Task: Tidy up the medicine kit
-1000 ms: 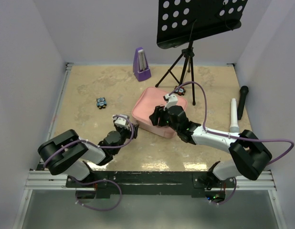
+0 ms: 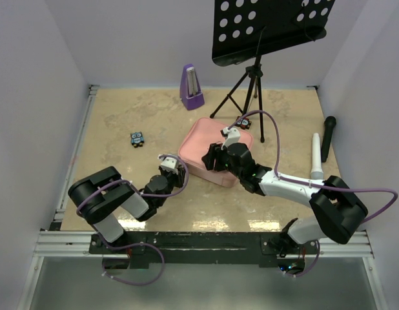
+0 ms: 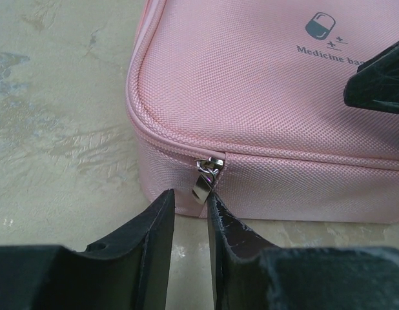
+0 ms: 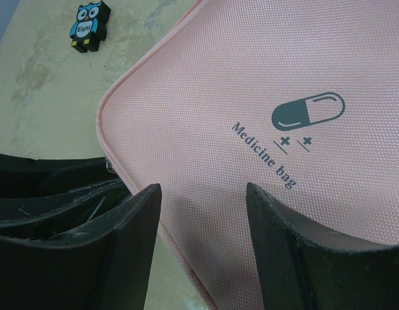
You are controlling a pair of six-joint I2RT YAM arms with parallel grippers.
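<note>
The pink medicine bag [image 2: 198, 135] lies closed on the table, lettered "Medicine bag" [image 4: 264, 155]. At its front left corner my left gripper [image 2: 180, 173] has its fingertips [image 3: 162, 206] at the metal zipper pull [image 3: 206, 177]; the fingers look slightly apart, and whether they grip the pull cannot be told. My right gripper is over the bag's top near its front, fingers apart with only pink fabric showing between them.
A purple metronome [image 2: 190, 90] and a black tripod stand [image 2: 260, 110] stand at the back. Owl blocks [image 2: 137, 139] lie on the table. A white cylinder [image 2: 316, 155] and microphone [image 2: 327, 139] lie at right.
The left arm has shifted slightly, with its gripper coming up against the bag's front left corner. The right arm has stayed where it was.
</note>
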